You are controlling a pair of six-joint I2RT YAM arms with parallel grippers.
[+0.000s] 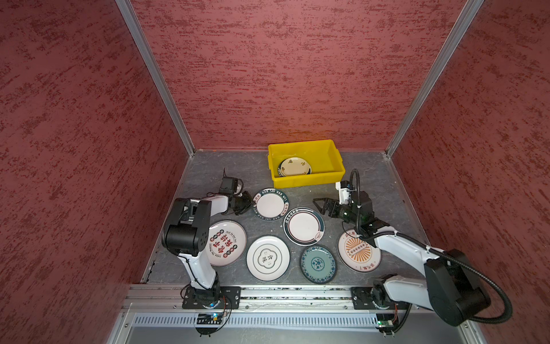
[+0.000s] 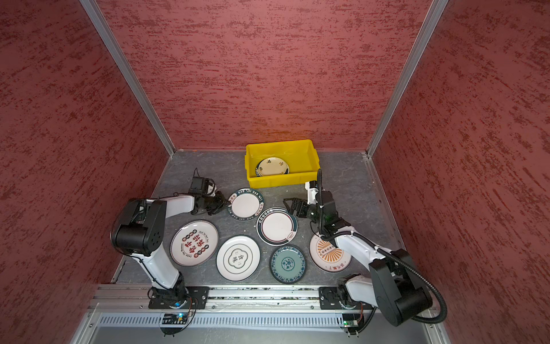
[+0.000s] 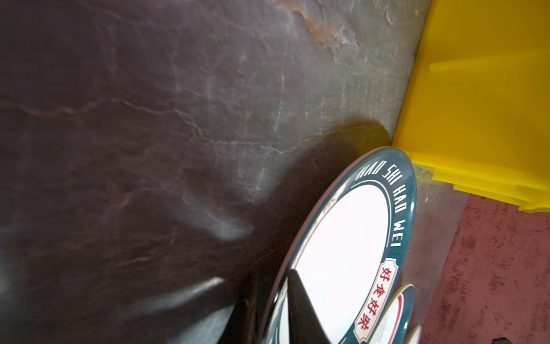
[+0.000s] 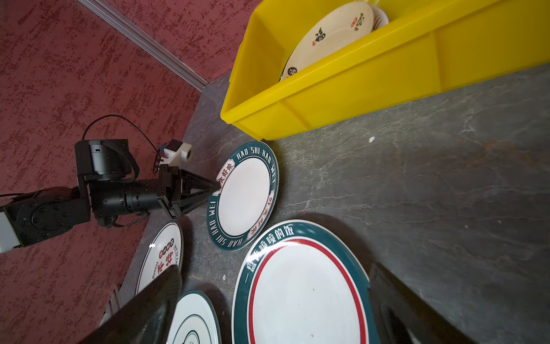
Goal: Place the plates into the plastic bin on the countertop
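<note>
My left gripper (image 1: 250, 202) is shut at the left edge of the green-rimmed HAO SHI HAO WEI plate (image 1: 271, 204). In the left wrist view, that plate's rim (image 3: 399, 229) runs between the dark fingers, one on its white face and one behind. It casts a shadow on the counter; whether it is fully clear is hard to tell. My right gripper (image 1: 318, 205) stands open with nothing held, over another green-rimmed plate with a red ring (image 4: 306, 292). The yellow bin (image 1: 307, 181) sits at the back, with plates, a cream one (image 1: 295, 166) on top.
Along the front lie a red-patterned plate (image 1: 225, 243), a white plate (image 1: 268, 258), a blue-green plate (image 1: 318, 264) and an orange sunburst plate (image 1: 359, 250). The right half of the bin is empty. Bare counter (image 1: 375, 172) shows right of the bin.
</note>
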